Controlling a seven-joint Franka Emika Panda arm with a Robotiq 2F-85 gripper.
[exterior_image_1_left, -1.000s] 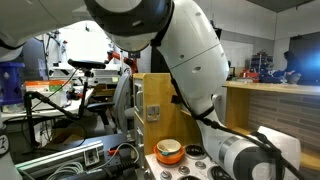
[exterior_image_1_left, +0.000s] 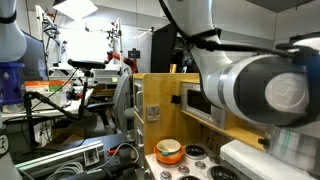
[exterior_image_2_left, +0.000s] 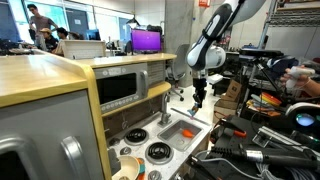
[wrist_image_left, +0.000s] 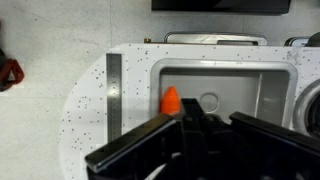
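Observation:
An orange object (wrist_image_left: 170, 101) lies at the left side of the grey sink basin (wrist_image_left: 240, 86) in the wrist view. It also shows as a small orange patch (exterior_image_2_left: 178, 140) in exterior view 2. My gripper is over the basin, just right of the orange object in that picture, with its fingers close together. Nothing shows between them, and its body hides the lower part of the basin. In exterior view 1 the white arm (exterior_image_1_left: 262, 88) fills much of the picture, and the gripper is out of sight.
An orange pot (exterior_image_1_left: 169, 151) with a pale bowl in it stands by the stove burners (exterior_image_1_left: 195, 151). The faucet (exterior_image_2_left: 165, 105) rises behind the sink. A microwave (exterior_image_1_left: 200, 105) sits along the back. A dark metal strip (wrist_image_left: 114, 95) lies left of the basin.
In exterior view 1 the arm has risen and come closer to the camera, now covering far more of the right side. The pot and burners have stayed put.

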